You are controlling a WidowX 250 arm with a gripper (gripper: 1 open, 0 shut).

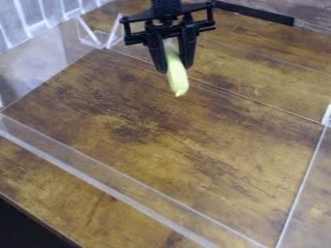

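My black gripper (172, 48) hangs at the top middle of the camera view, shut on a long pale yellow-green object (176, 78) that points downward from between its fingers. The object is held over the wooden surface (155, 145), inside a clear-walled enclosure.
Clear acrylic panels (116, 194) border the wooden work area on the near, left and right sides. A white slatted structure (26, 19) stands at the back left, and a dark strip runs along the top right. The middle of the surface is bare.
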